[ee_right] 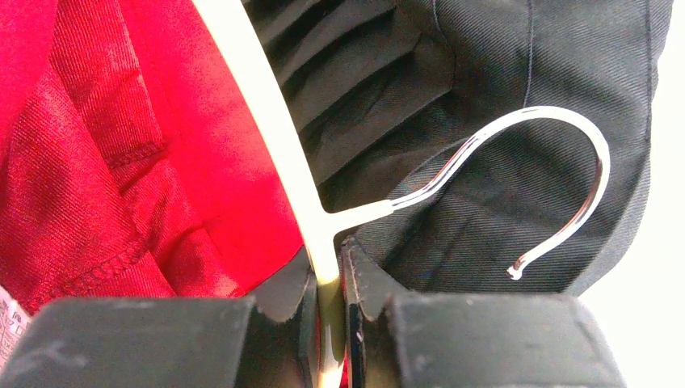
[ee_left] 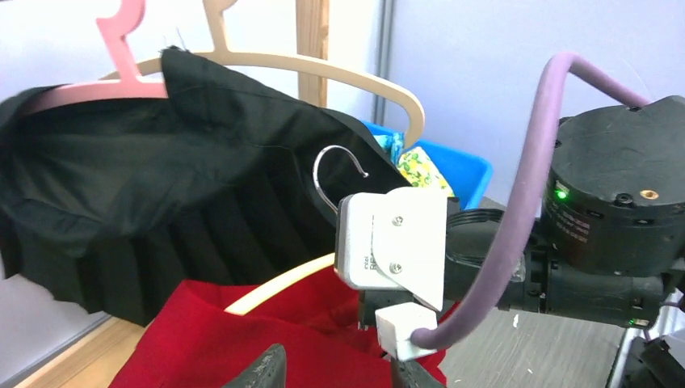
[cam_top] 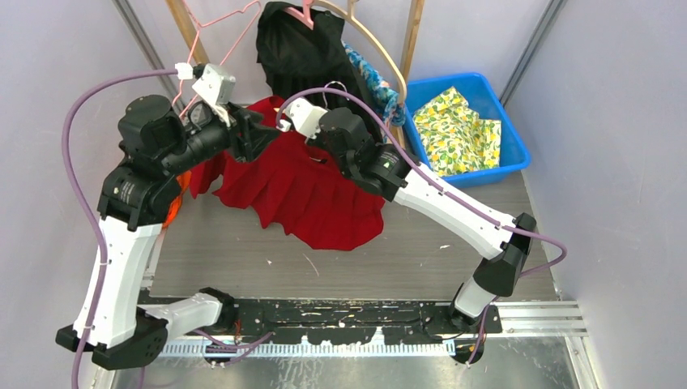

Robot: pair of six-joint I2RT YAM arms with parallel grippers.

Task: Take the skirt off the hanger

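Note:
A red pleated skirt (cam_top: 316,203) hangs from a cream hanger (ee_right: 275,137), whose bar lies against the waistband and whose silver hook (ee_right: 557,117) curves out to the side. My right gripper is shut on the hanger bar, just below where the hook's stem joins it. My left gripper is open over the left part of the skirt, its fingertips well apart and red cloth visible beyond them. One end of the bar (ee_left: 279,283) runs into the skirt's waist in the left wrist view; the far end is hidden.
Behind the skirt, a black garment (cam_top: 304,57) hangs on a pink hanger (cam_top: 306,14), near a wooden rack (cam_top: 411,36). A blue bin (cam_top: 510,150) at the right holds yellow patterned cloth (cam_top: 454,134). Orange material (cam_top: 173,207) shows beside the left arm. The front floor is mostly clear.

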